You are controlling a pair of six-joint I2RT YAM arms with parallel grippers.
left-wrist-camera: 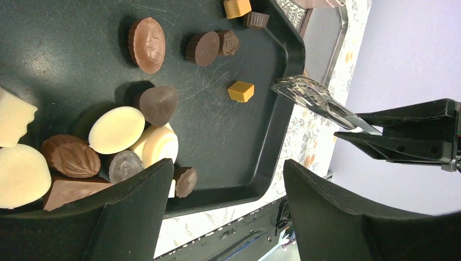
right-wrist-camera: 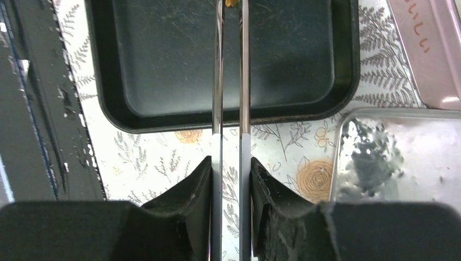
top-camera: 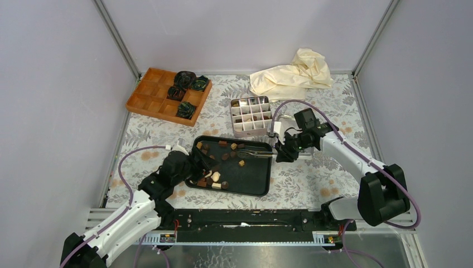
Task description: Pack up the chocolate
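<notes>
My right gripper is shut on metal tongs (left-wrist-camera: 312, 98), whose arms stand slightly apart and reach over the right part of the dark tray (right-wrist-camera: 163, 122). Nothing shows at the tong tips in the left wrist view. Apart from those tips, a small caramel cube (left-wrist-camera: 241, 91) lies alone on the tray floor. Chocolates of several kinds, such as an oval brown one (left-wrist-camera: 148, 45) and a cream one (left-wrist-camera: 117, 130), lie in the tray's left part. Above them my left gripper is open, its fingers well apart with nothing between.
Behind the tray stands a pink compartment box (top-camera: 251, 132), partly filled. A wooden divided tray (top-camera: 149, 89) with dark cups is at the back left. Cream cloth (top-camera: 279, 81) lies at the back; a shiny metal lid (right-wrist-camera: 397, 157) lies right of the dark tray.
</notes>
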